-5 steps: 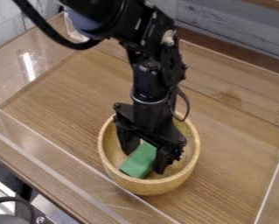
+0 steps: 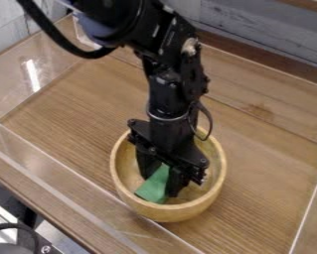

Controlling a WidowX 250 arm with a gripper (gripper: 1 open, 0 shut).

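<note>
A round, light wooden bowl [image 2: 201, 201] sits on the wooden table near its front edge. My black gripper [image 2: 170, 175] reaches down into the bowl, its fingers drawn in around a green object [image 2: 154, 190] at the bottom left of the bowl. The gripper body hides part of the object and the back of the bowl's inside.
The wooden tabletop [image 2: 81, 119] is bare to the left and right of the bowl. A clear strip runs along the front left edge. A pale grey panelled wall stands at the back.
The gripper's fingers have drawn closer together over the green object, and less of the object shows. The bowl has stayed in about the same place.
</note>
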